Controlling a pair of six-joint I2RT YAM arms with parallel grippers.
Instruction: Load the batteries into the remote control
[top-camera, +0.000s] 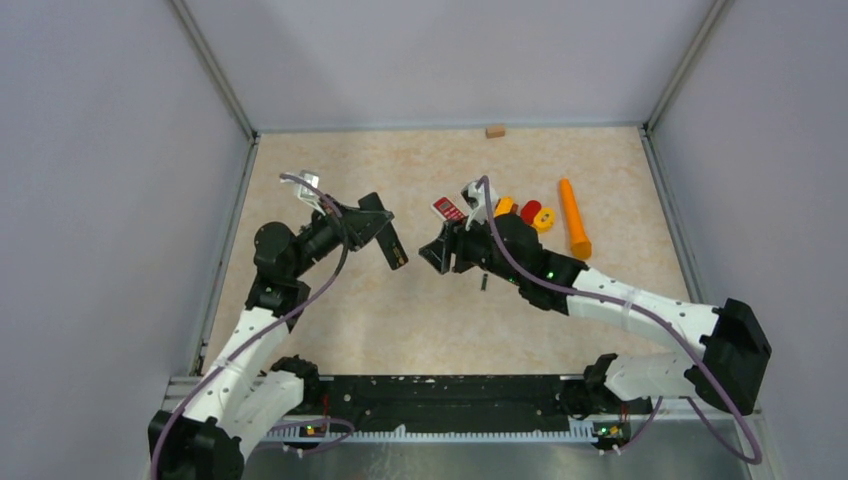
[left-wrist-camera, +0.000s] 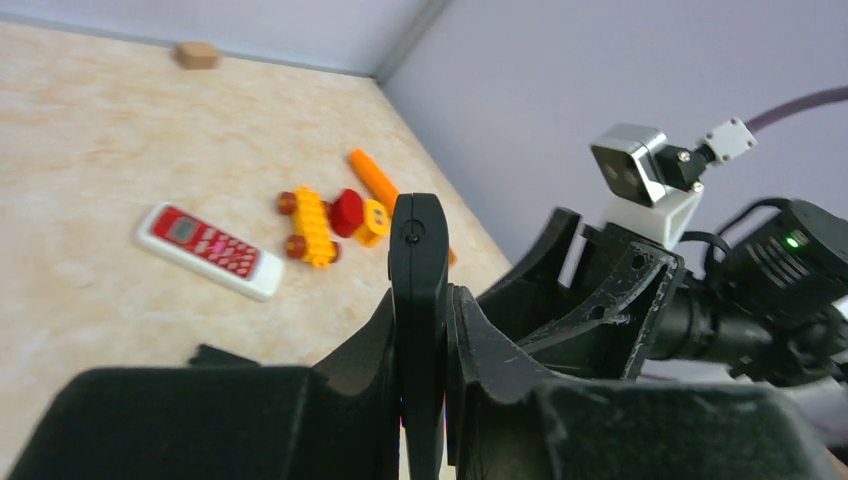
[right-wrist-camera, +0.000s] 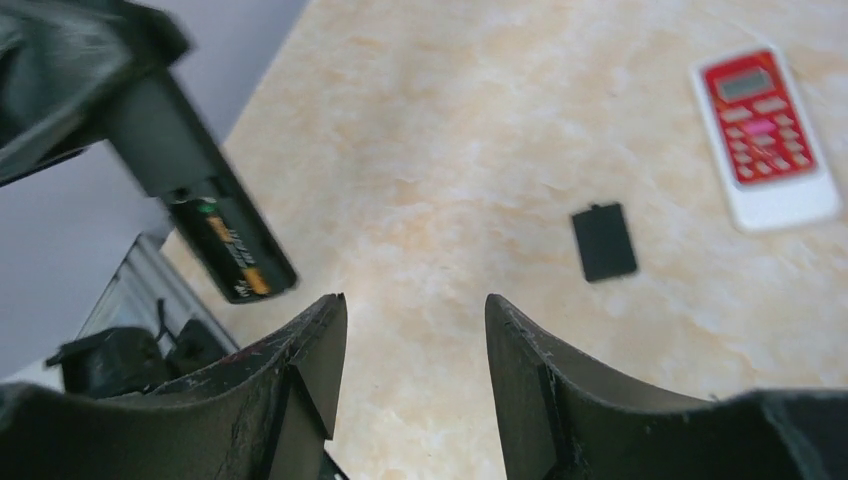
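My left gripper is shut on the black remote (top-camera: 390, 240), which is held above the table. In the right wrist view its compartment (right-wrist-camera: 228, 240) is open at the lower end, with gold showing inside, possibly a battery or contacts. My right gripper stands open to the right of the remote, nothing between its fingers. A small black rectangle (right-wrist-camera: 605, 242), perhaps the battery cover, lies on the table. A thin dark object (top-camera: 484, 282), possibly a battery, lies below the right arm.
A red-and-white remote-like toy (left-wrist-camera: 210, 250), a yellow toy car (left-wrist-camera: 312, 225), red and yellow pieces, an orange cylinder (top-camera: 573, 217) and a wooden block (top-camera: 495, 130) are on the table. The front and left areas of the tabletop (top-camera: 360, 330) are clear.
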